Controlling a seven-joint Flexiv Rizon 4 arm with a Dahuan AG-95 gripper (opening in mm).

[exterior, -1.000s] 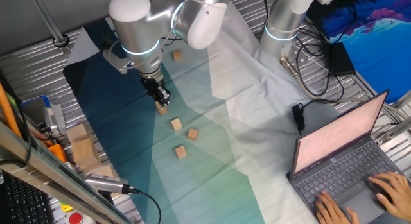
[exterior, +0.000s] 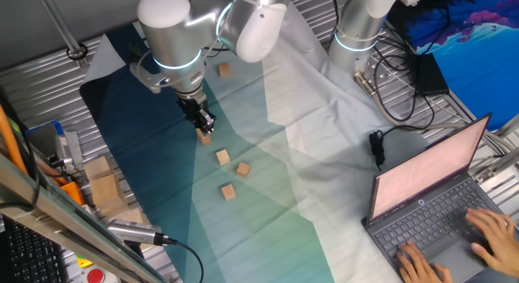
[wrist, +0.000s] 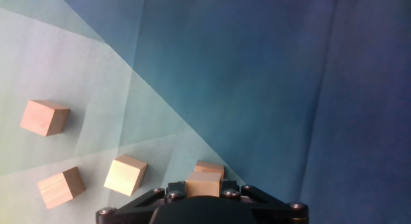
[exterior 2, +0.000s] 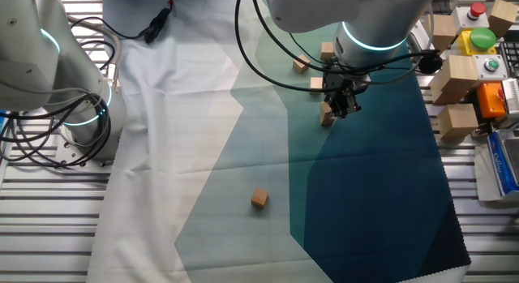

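Observation:
In the wrist view, my gripper is shut on a small wooden block, its fingers close against both sides. Just beyond and partly hidden by it is another wooden block; whether the two touch, I cannot tell. From outside, the gripper is low over the cloth, with wood showing at its tips. Three loose blocks lie nearby: a pale one, one at the lower left and one further left.
Another block sits alone on the cloth. Bigger wooden blocks and a button box line the table's side. A laptop with a person's hands on it occupies one corner. My own arm's base stands opposite.
The arm, gripper and blocks look the same as about a second ago. Only the person's hands at the laptop have shifted slightly.

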